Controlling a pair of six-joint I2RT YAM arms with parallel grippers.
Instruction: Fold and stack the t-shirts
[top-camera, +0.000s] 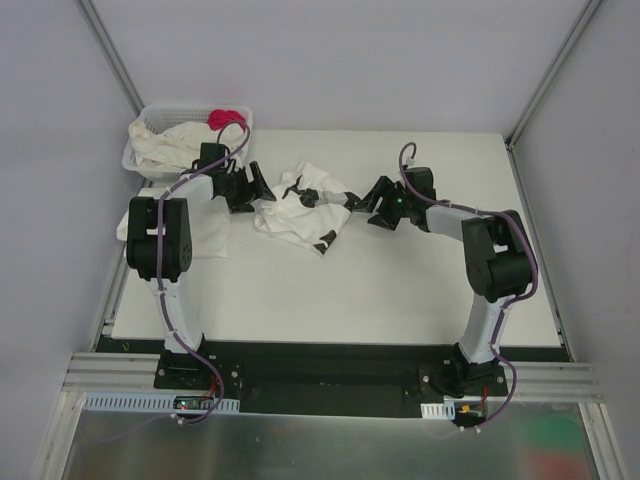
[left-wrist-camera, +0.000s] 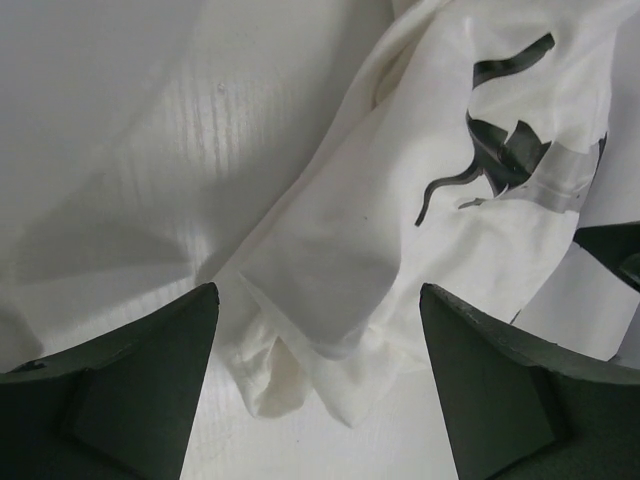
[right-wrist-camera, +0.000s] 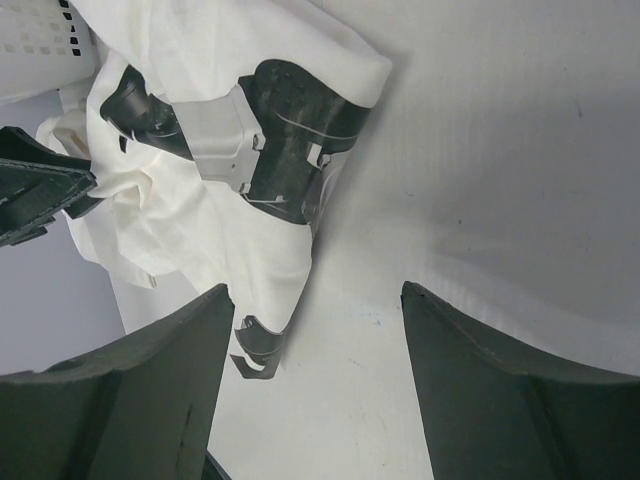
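A white t-shirt with a dark print (top-camera: 310, 207) lies crumpled at the middle of the table, toward the back. At its left end my left gripper (top-camera: 261, 203) stands open. The left wrist view shows the bunched white cloth (left-wrist-camera: 330, 270) between and beyond the spread fingers, not gripped. By the shirt's right edge my right gripper (top-camera: 368, 214) is also open, with bare table between its fingertips in the right wrist view. A flat white shirt (top-camera: 211, 235) rests at the left side of the table, partly hidden by the left arm.
At the back left corner a white basket (top-camera: 128, 155) holds white cloth (top-camera: 170, 145) and a red cloth (top-camera: 227, 119). The front and right of the table (top-camera: 330, 300) are clear.
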